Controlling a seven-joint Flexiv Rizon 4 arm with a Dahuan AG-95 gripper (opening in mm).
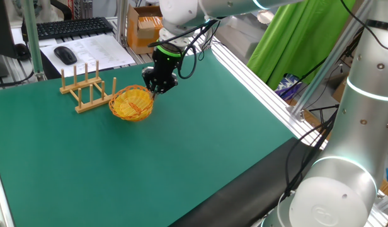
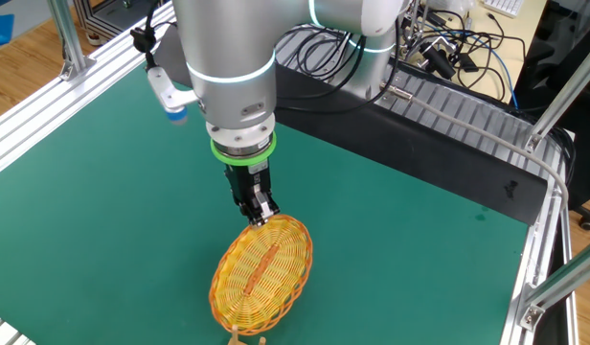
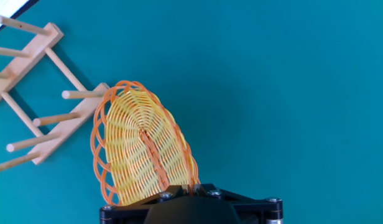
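A yellow wicker basket (image 1: 131, 104) with an orange woven rim hangs at the edge of the wooden peg rack (image 1: 88, 94), its inside turned partly toward exterior view 1. The gripper (image 1: 155, 93) is shut on the rim at the basket's right side. In exterior view 2 the gripper (image 2: 263, 222) meets the upper end of the oval basket (image 2: 260, 273). From the wrist, the basket (image 3: 138, 146) reaches up and left from the gripper, its far rim overlapping the near bar of the rack (image 3: 70, 127). Whether basket and rack touch, I cannot tell.
Wide bare stretches of the green table (image 1: 162, 164) lie to the front and right. Behind the rack are a mouse (image 1: 65, 55) on white paper, a keyboard (image 1: 74, 27) and a cardboard box (image 1: 143, 28), all beyond the table's back edge.
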